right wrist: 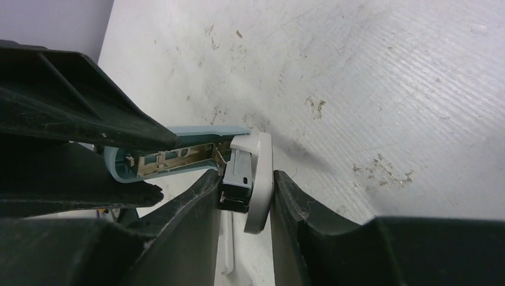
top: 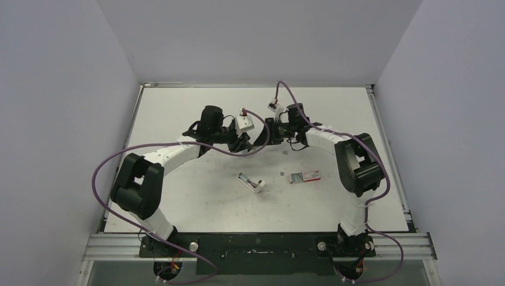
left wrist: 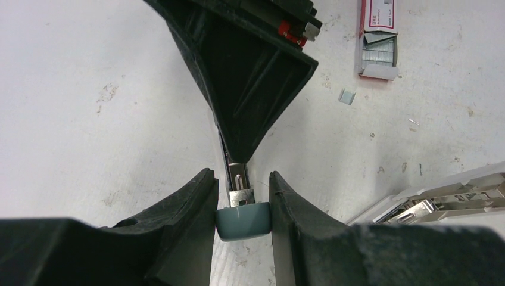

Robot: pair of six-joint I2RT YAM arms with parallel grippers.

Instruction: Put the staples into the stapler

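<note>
A light teal stapler [right wrist: 122, 161] with its metal channel showing is held between the two grippers, near the table's middle in the top view. My left gripper is shut on its teal end; in the right wrist view its black fingers lie along the body. My right gripper is shut on the stapler's white-and-metal end piece [right wrist: 260, 179]. In the left wrist view the right gripper's fingers hide part of the channel.
An opened staple box [top: 305, 177] lies right of centre, with small staple strips [left wrist: 347, 96] near it. A second white stapler [top: 250, 182] lies open in front of the grippers. The table's back and edges are mostly clear.
</note>
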